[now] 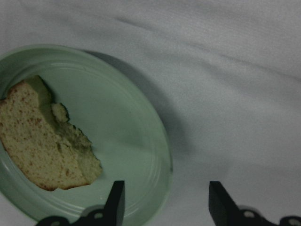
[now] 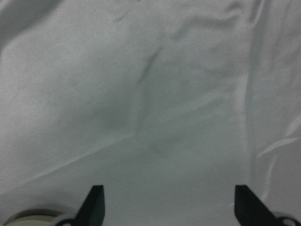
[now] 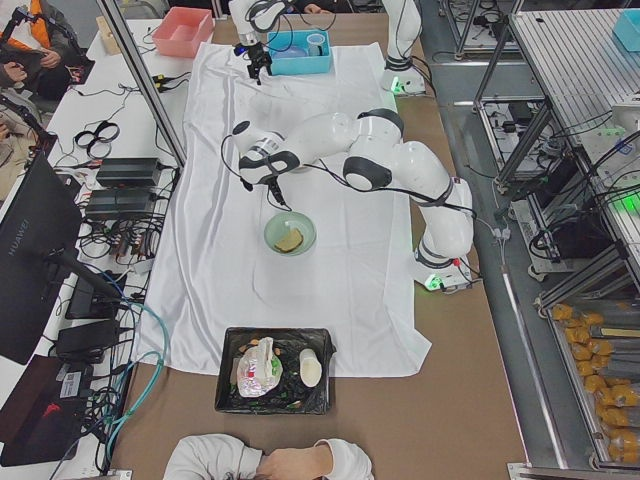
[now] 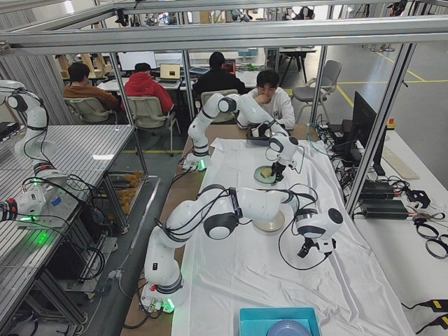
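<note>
A green plate (image 3: 277, 243) with a torn piece of bread (image 1: 47, 136) lies on the white cloth. My left gripper hangs open over the plate's edge, nothing between its fingers, with the bread to one side. My right gripper is open above bare cloth, and part of a round pale plate (image 2: 33, 221) shows at the lower left of the right wrist view. That pale plate (image 4: 269, 224) is partly hidden by an arm in the camera right view.
A black tray (image 3: 228, 390) with a wrapped item stands at one end of the cloth, a blue bin (image 4: 248, 318) with a purple dish at the other. Much of the cloth is clear. People sit beyond the table.
</note>
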